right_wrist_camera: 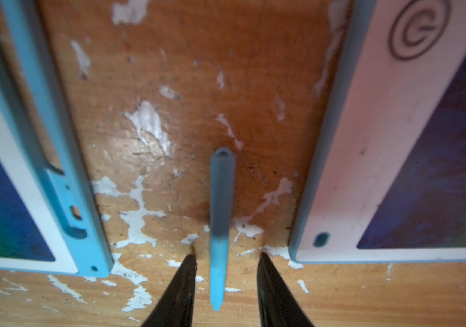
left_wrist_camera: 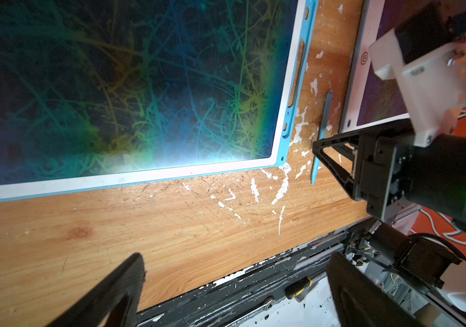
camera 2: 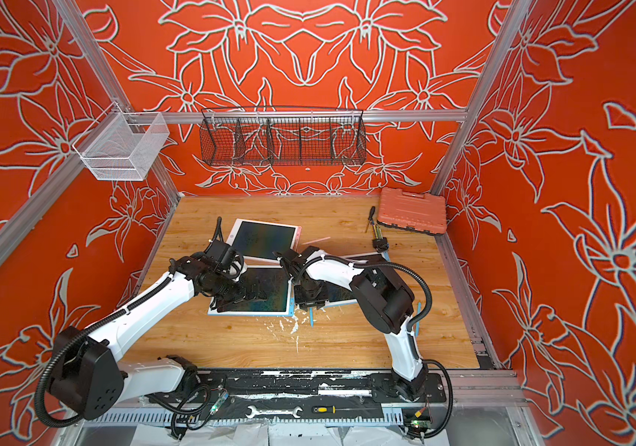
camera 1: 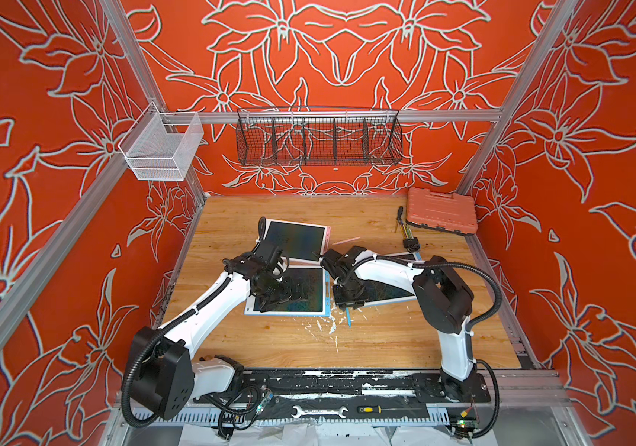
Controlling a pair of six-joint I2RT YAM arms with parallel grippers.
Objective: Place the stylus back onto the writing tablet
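A blue stylus [right_wrist_camera: 220,229] lies flat on the wood in the gap between two writing tablets. Left of it is the tablet with the blue edge and pen slot; its dark scribbled screen [left_wrist_camera: 135,81] fills much of the left wrist view. To its right lies the other tablet [right_wrist_camera: 347,179], power mark showing. My right gripper is part open above the stylus, one finger on either side of its pointed end, not visibly touching it. Over the left tablet, my left gripper is open, its blurred fingers wide apart with nothing between them.
A third tablet with a pink edge [camera 1: 295,241] lies behind, a pink stylus [camera 1: 346,240] beside it. An orange case [camera 1: 441,211] and tools [camera 1: 408,234] occupy the back right. Bare wood [camera 1: 400,334] stretches along the front.
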